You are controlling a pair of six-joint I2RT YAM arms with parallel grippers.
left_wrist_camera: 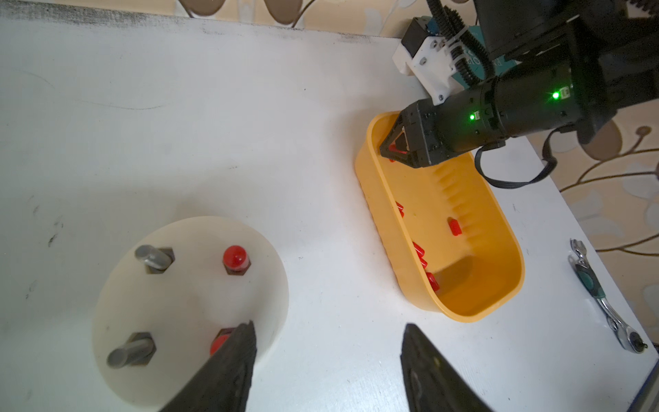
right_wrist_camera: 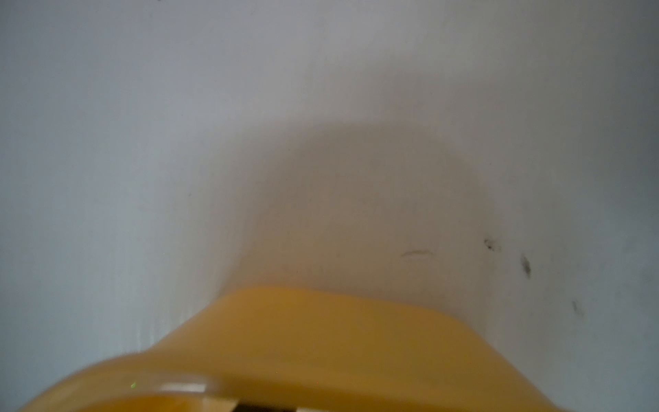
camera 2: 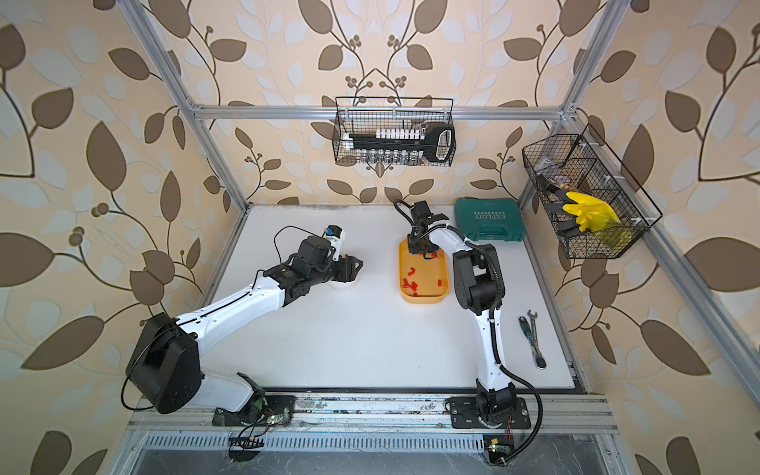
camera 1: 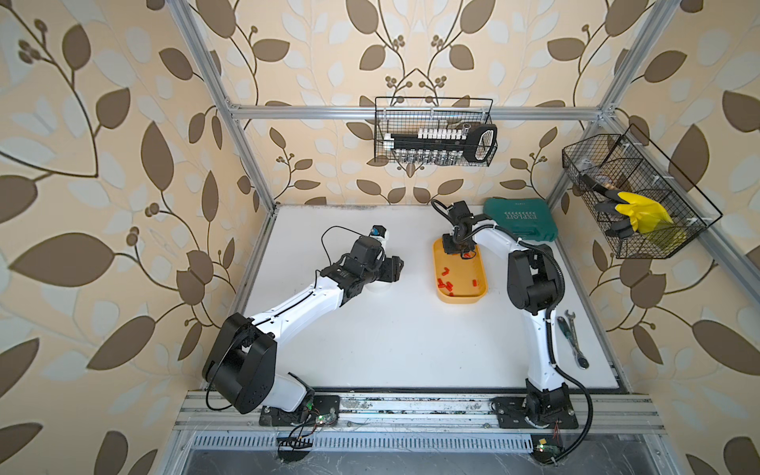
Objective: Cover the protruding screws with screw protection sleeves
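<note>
A round white base carries two bare screws on its left side. On its right side, two screws wear red sleeves; the nearer one is partly hidden by a finger of my left gripper. That gripper is open and empty, its fingers apart beside the base. More red sleeves lie loose in the yellow tray. My right gripper reaches down into the tray's far end, open, with red showing at its fingers. In the right wrist view its fingertips are hidden; the tray wall fills the bottom.
A green case stands behind the right arm. Wrenches lie at the table's right edge. Wire baskets hang on the back wall and on the right. Bare table lies between base and tray and along the front.
</note>
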